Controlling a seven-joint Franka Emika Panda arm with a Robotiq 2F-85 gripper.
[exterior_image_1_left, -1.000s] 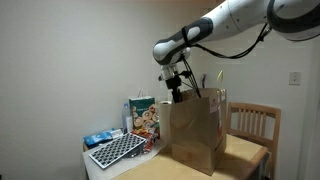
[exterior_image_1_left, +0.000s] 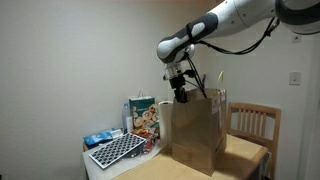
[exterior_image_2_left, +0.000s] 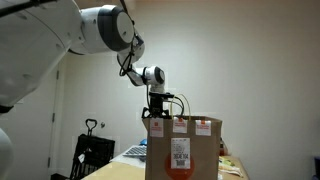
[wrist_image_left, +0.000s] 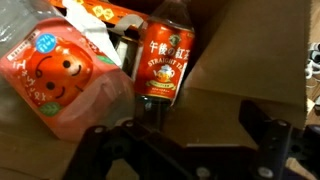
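Note:
A tall brown paper bag (exterior_image_1_left: 197, 132) stands upright on the table, and its printed side (exterior_image_2_left: 181, 158) faces the second exterior view. My gripper (exterior_image_1_left: 181, 94) points down at the bag's open top. In the wrist view the gripper is open, its dark fingers set wide apart with nothing visibly held. Inside the bag lie a bottle with a red "straight tea" label (wrist_image_left: 164, 60) and, left of it, a clear container with an orange smiling-face label (wrist_image_left: 50, 67). The bottle's lower end reaches close to the left finger, and I cannot tell whether they touch.
On the table (exterior_image_1_left: 158, 170) beside the bag, a white grid-like rack (exterior_image_1_left: 117, 149) lies left, with a green patterned bag (exterior_image_1_left: 143, 115) behind it. A wooden chair (exterior_image_1_left: 254, 121) stands behind at the right. The paper bag's walls hem in the gripper.
In exterior view 1 the arm has shifted slightly right over the bag's opening since a second ago. The bag and the table items look unmoved.

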